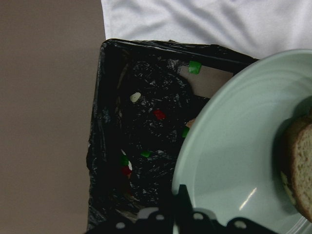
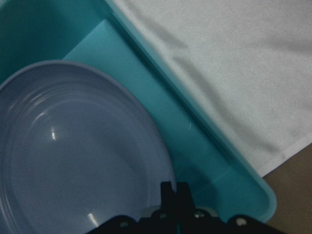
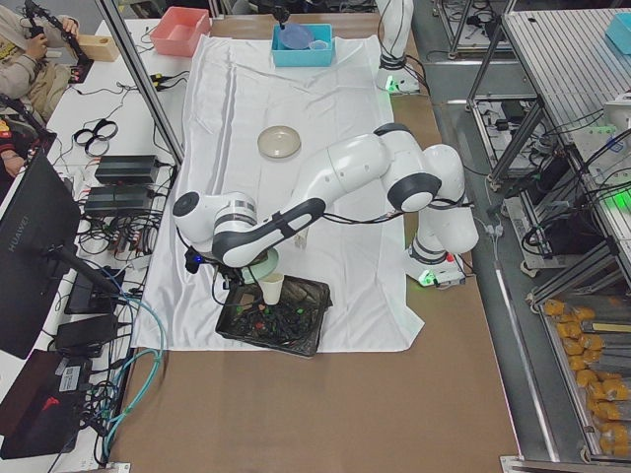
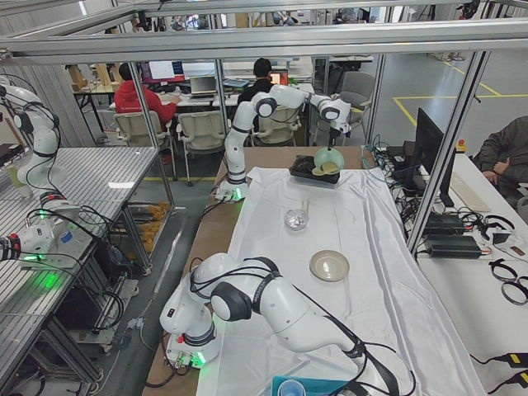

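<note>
My left gripper is shut on the rim of a pale green plate (image 1: 229, 146), held tilted with a bread slice (image 1: 300, 165) on it, over a black-lined bin (image 1: 117, 87) dotted with small coloured bits. A white cup (image 3: 271, 291) stands in the bin in the camera left view. My right gripper is shut on the rim of a blue plate (image 2: 78, 151) inside a teal tub (image 2: 161, 73) at the far end.
A beige plate (image 3: 279, 142) and a clear bowl (image 4: 296, 219) rest on the white cloth (image 3: 237, 118). The middle of the cloth is fairly clear. A monitor (image 3: 30, 256) and cables line the side table.
</note>
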